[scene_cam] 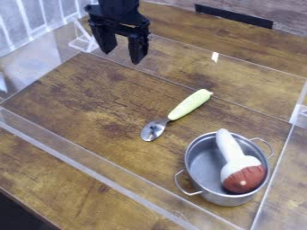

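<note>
My gripper (118, 45) is at the top left, a dark open shape above the bare wooden table, with nothing visible between its fingers. Right of centre lies a silver spoon with a pale yellow-green handle, its bowl at the lower left. At the lower right stands a metal pot (203, 176) with side handles, holding a white elongated object (231, 151) with a reddish-brown round end (245, 177).
Clear low walls (48, 139) border the wooden surface (72, 108). The left and middle of the surface are free, as is the area at the back right.
</note>
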